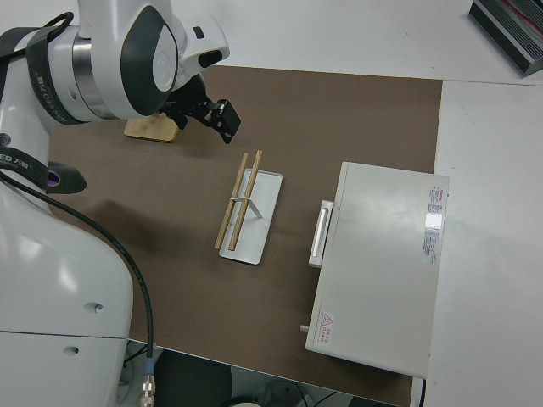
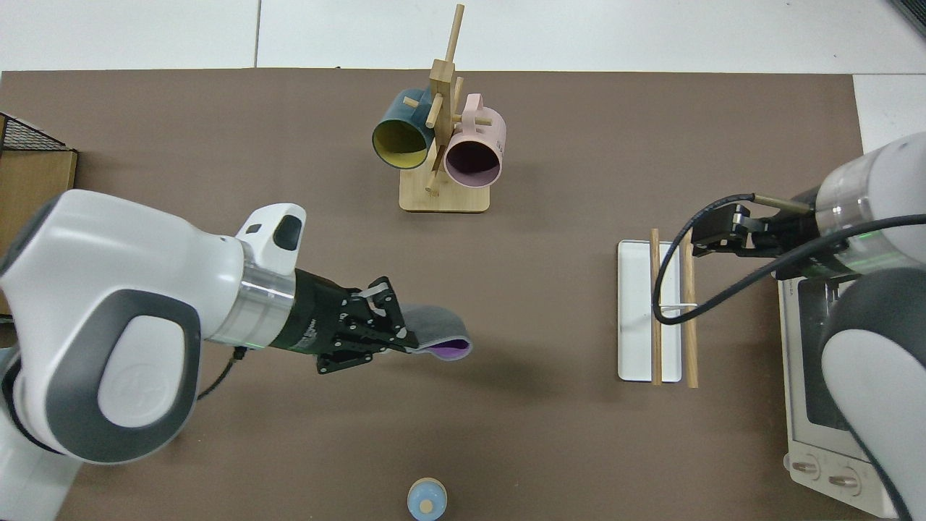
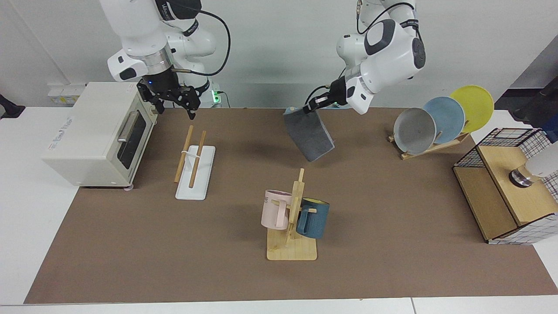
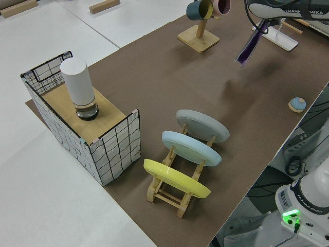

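My left gripper (image 2: 391, 325) holds a grey cloth-like item (image 2: 434, 333) with purple inside, which hangs over the open table, seen from the left view as a dark rectangle (image 3: 308, 133). My right gripper (image 3: 175, 97) hangs above a white tray (image 3: 196, 186) with two wooden sticks (image 2: 657, 356), nothing visible held; its fingertips' opening is unclear. A wooden mug tree (image 2: 444, 200) carries a teal mug (image 2: 404, 117) and a pink mug (image 2: 486, 139).
A white toaster oven (image 3: 89, 141) stands beside the tray. A rack holds grey (image 3: 414, 131), blue and yellow plates near a wire shelf with a cylinder (image 4: 78, 85). A small blue round object (image 2: 427, 508) lies near the front. The table middle is clear.
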